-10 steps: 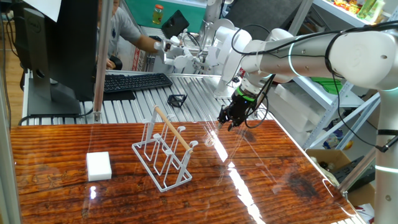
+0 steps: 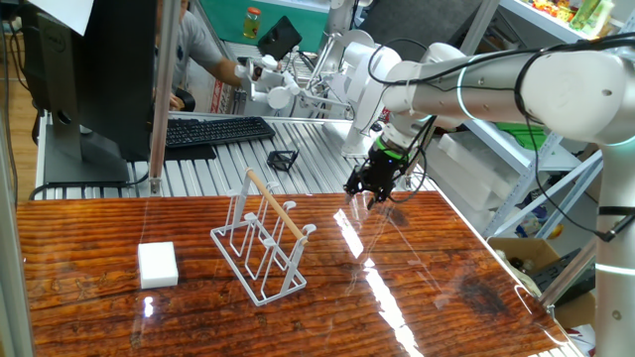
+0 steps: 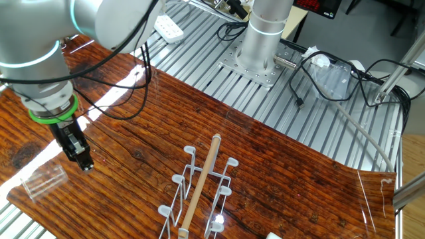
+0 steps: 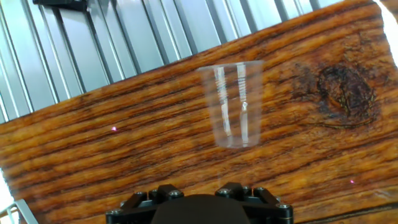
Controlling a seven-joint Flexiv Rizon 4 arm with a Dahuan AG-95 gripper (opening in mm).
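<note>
A clear plastic cup (image 4: pixel 233 106) lies on its side on the wooden tabletop, its wide rim toward the metal slats in the wrist view. The same cup (image 3: pixel 45 182) shows in exterior view 2 near the table edge. At the bottom of the wrist view my gripper is open, its two black fingers apart with nothing visible between them. In exterior view 2 the gripper (image 3: pixel 86 167) hangs above the table, close to the cup but apart from it. Exterior view 1 shows the gripper (image 2: pixel 369 198) near the far table edge.
A white cup rack (image 2: pixel 260 248) with a wooden top bar stands mid-table. Left of it sits a white block (image 2: pixel 157 265). Cables (image 3: pixel 143 79) hang loosely along the arm. The tabletop right of the rack in exterior view 1 is mostly clear.
My gripper has shifted very slightly to the left in exterior view 1. The rack and the white block have stayed in place. A person's hand behind the table has moved a little.
</note>
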